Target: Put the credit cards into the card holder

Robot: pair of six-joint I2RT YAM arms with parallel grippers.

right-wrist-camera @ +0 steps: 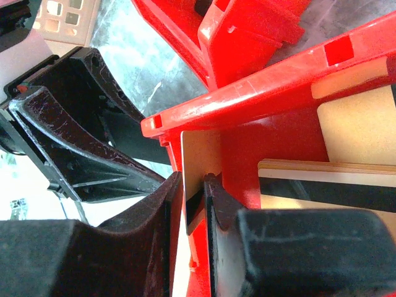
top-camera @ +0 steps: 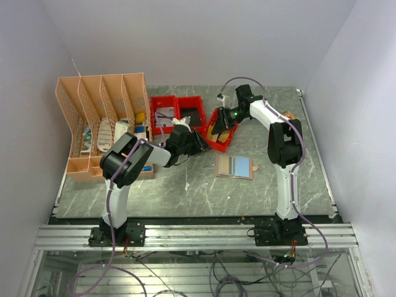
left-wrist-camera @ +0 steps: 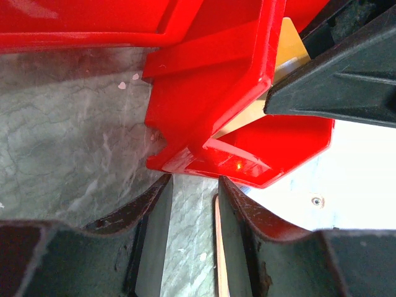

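Observation:
A red bin (top-camera: 224,141) holds gold cards (right-wrist-camera: 356,130); one card (right-wrist-camera: 193,154) stands on edge against the bin's end wall. My right gripper (top-camera: 221,124) is down in the bin, its open fingertips (right-wrist-camera: 216,192) at that upright card. My left gripper (top-camera: 199,143) is just outside the bin's near-left corner, its two fingertips a little apart below the red rim in the left wrist view, with no card between them. The card holder (top-camera: 234,166), a flat board with tan, grey and blue areas, may be the one lying in front; I cannot tell.
Two more red bins (top-camera: 163,99) sit at the back. A large peach divided organizer (top-camera: 110,80) fills the left side. The table (top-camera: 204,195) is otherwise clear at the front and right.

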